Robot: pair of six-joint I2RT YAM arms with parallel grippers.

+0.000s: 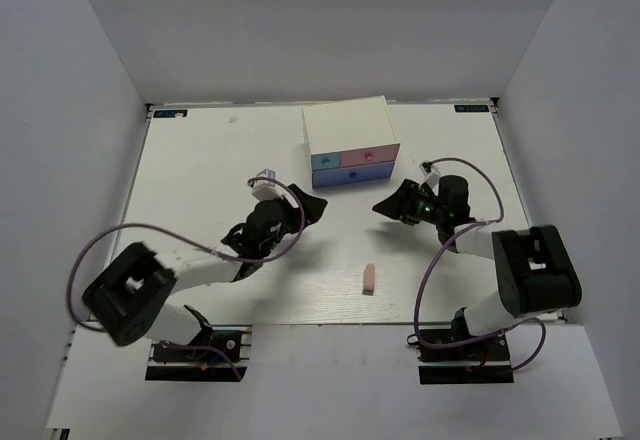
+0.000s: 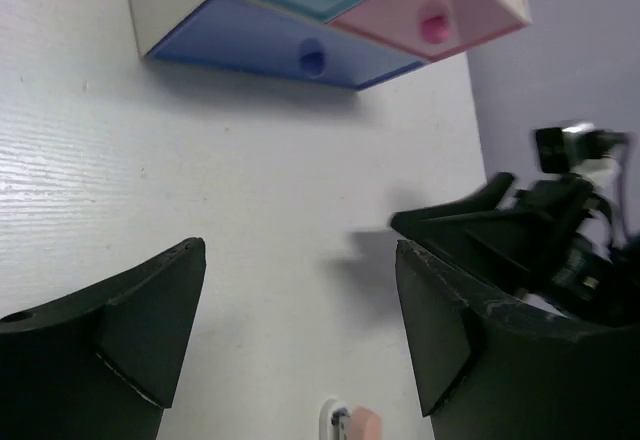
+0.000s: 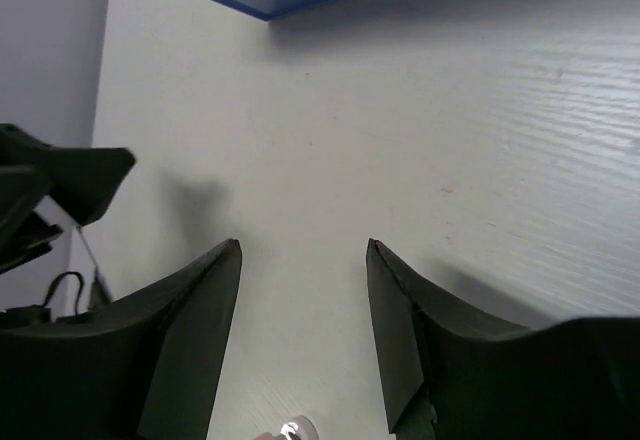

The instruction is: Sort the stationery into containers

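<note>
A small drawer box (image 1: 350,130) with a white top stands at the back middle of the table; its blue, pink and lower dark-blue drawers (image 1: 352,174) all look shut. On the table's front part lies a pinkish stationery item (image 1: 369,279), alone; its end (image 2: 364,424) shows low in the left wrist view. My left gripper (image 1: 318,208) is in front and left of the box, its fingers (image 2: 150,310) apart with nothing between them. To the right of the box's front, my right gripper (image 1: 385,210) stands open and empty, fingers (image 3: 205,310) wide apart.
Bare white table (image 1: 200,180) spreads left of the box, and free room lies between the two grippers. Grey walls (image 1: 60,160) bound the sides. Purple cables (image 1: 150,227) loop along both arms.
</note>
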